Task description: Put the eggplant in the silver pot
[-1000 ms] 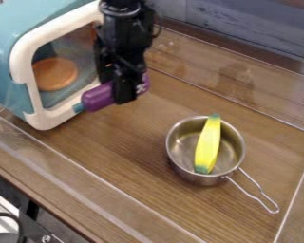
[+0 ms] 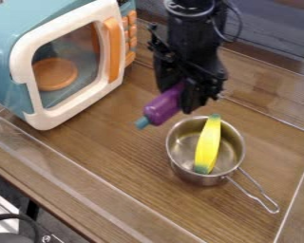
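The purple eggplant (image 2: 160, 108), with a teal tip at its lower left, hangs tilted in my gripper (image 2: 180, 89). The black fingers are shut on its upper part and hide that end. Below and to the right, the silver pot (image 2: 180, 166) rests on the wooden table, its handle reaching toward the lower right. Inside the pot lies a yellow banana-like toy (image 2: 208, 146) with green ends, reaching across the pot's middle. In this view the eggplant's lower end is just left of and above the pot's rim.
A toy microwave (image 2: 41, 57), blue and white with its orange-handled door, stands at the upper left; an orange disc (image 2: 56, 74) sits inside. Bare wooden table (image 2: 110, 161) lies left of the pot. Black cables show at the lower left corner.
Gripper and eggplant have travelled right and somewhat down in view, from in front of the microwave to beside the pot. The pot and banana-like toy have stayed put.
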